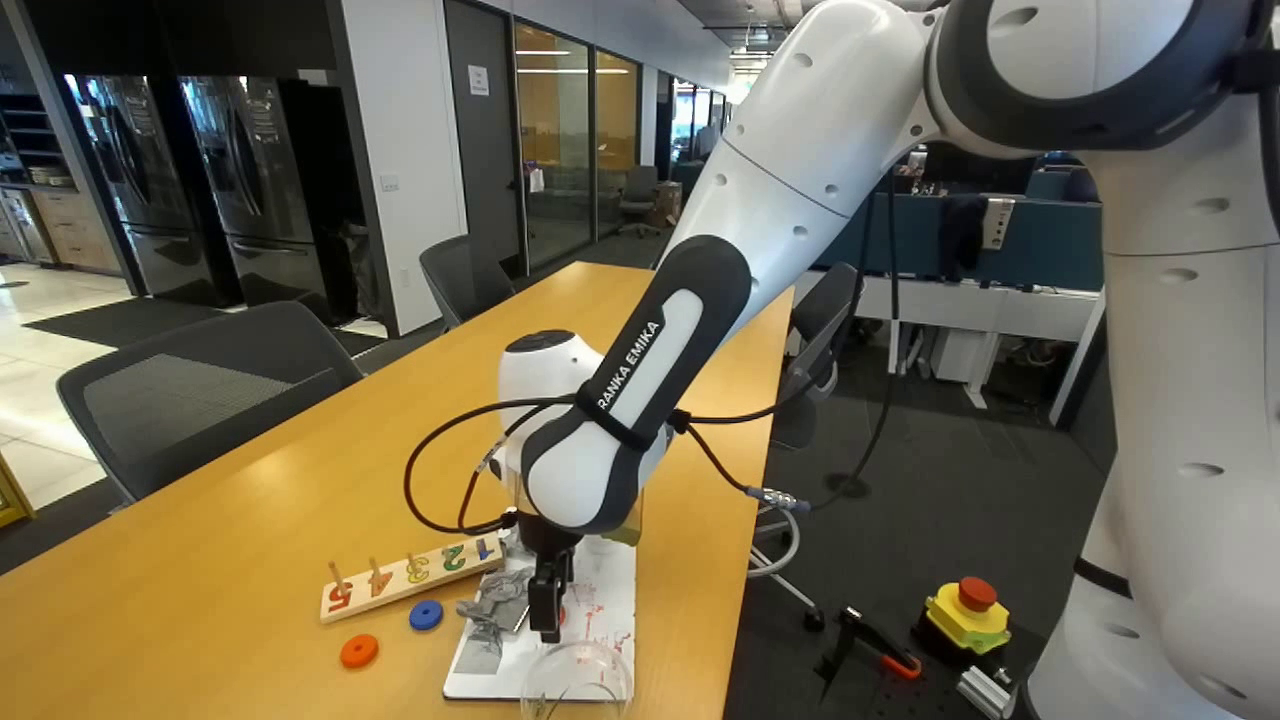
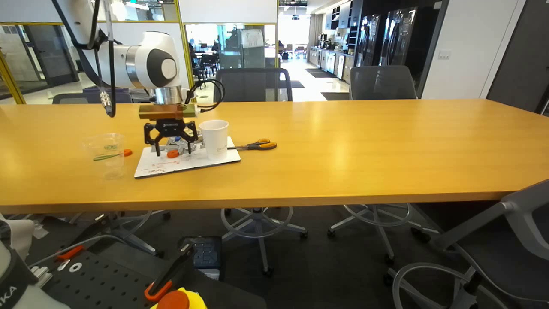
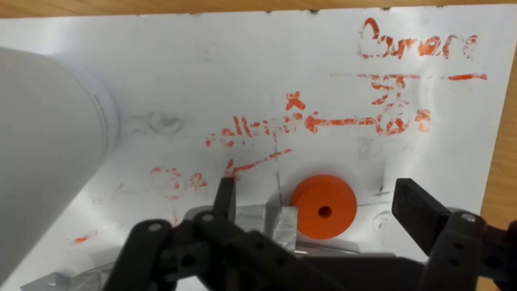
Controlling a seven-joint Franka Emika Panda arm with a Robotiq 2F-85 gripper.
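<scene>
In the wrist view an orange ring (image 3: pixel 323 207) with a small centre hole lies flat on the whiteboard (image 3: pixel 218 58). My open gripper has a finger on either side of it, with clear gaps and no contact. From the front, the gripper (image 2: pixel 173 151) hangs low over the board, and the ring (image 2: pixel 173 153) shows between its fingertips. A finger (image 1: pixel 546 600) nearly hides that ring in the first exterior view. Another orange ring (image 1: pixel 359 652) and a blue ring (image 1: pixel 426 614) lie on the table near the numbered peg board (image 1: pixel 414 576).
A white paper cup (image 2: pixel 215 139) stands on the board beside the gripper, with scissors (image 2: pixel 260 144) beyond it. Crumpled grey tape (image 1: pixel 498 606) lies against the ring. A clear plastic cup (image 1: pixel 577 684) stands at the board's near edge. Much of the table is free.
</scene>
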